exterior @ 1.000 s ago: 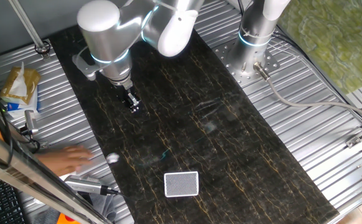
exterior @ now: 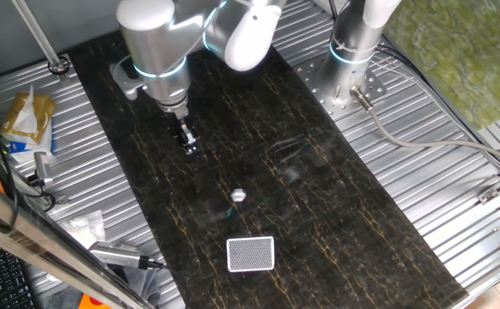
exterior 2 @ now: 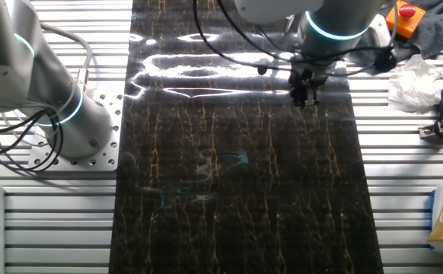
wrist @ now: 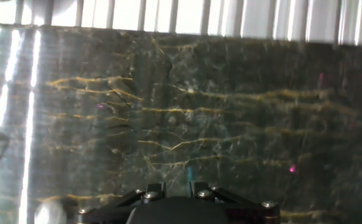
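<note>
A small white round object (exterior: pixel 238 196), like a ball, is on the dark marble-patterned tabletop (exterior: pixel 319 215) in exterior view 1. Nearer the front lies a white rectangular tray with a mesh pattern (exterior: pixel 250 254). My gripper (exterior: pixel 188 146) points down over the left part of the surface, behind and left of the ball and apart from it. The wrist view shows a gap between the tips of my gripper, with nothing held there. In exterior view 2 the gripper (exterior 2: pixel 305 93) is small and dark; I cannot make out the ball or tray there.
Ribbed metal deck flanks the dark surface. A tissue pack (exterior: pixel 28 116) and a grey device with a cable (exterior: pixel 121 256) sit off its left side. The arm's base (exterior: pixel 344 81) stands at the right. Much of the tabletop is clear.
The ball has moved right across the tabletop from its left edge. A person's hand near that edge has withdrawn. My gripper has shifted only slightly.
</note>
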